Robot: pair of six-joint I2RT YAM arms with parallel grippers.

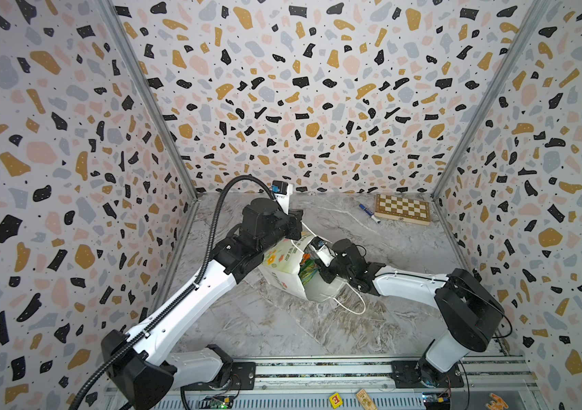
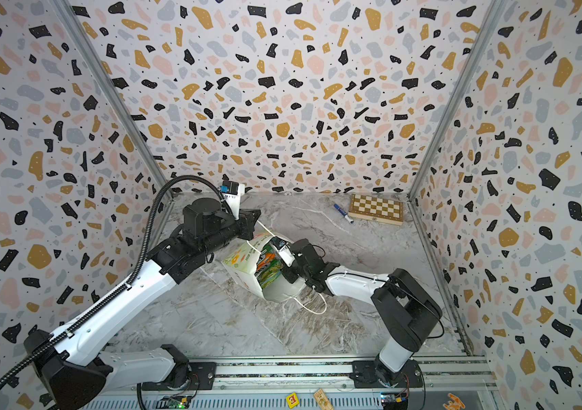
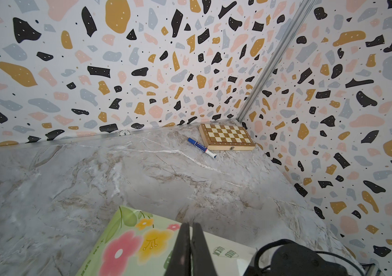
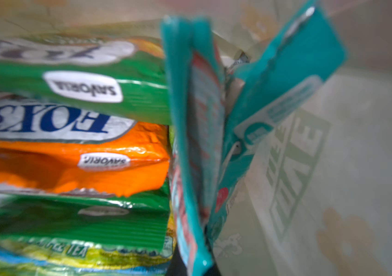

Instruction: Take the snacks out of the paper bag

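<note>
The white flowered paper bag (image 1: 282,261) lies tipped over, its mouth toward the right. At its upper side my left gripper is shut; nothing shows between its fingertips. A cord handle (image 2: 268,231) runs taut up to that gripper in the top views, but its contact with the fingers is hidden. My right gripper reaches into the bag's mouth, shut on the thin edge of a teal snack packet (image 4: 246,110). Left of it in the right wrist view are a green packet (image 4: 145,89), an orange packet (image 4: 145,158) and more green and yellow packets.
A wooden chessboard box (image 1: 402,208) and a blue-and-white marker (image 1: 368,213) lie at the back right. The bag's lower handle (image 1: 353,311) rests loose in front. Marble table is bare at the front and right of the bag.
</note>
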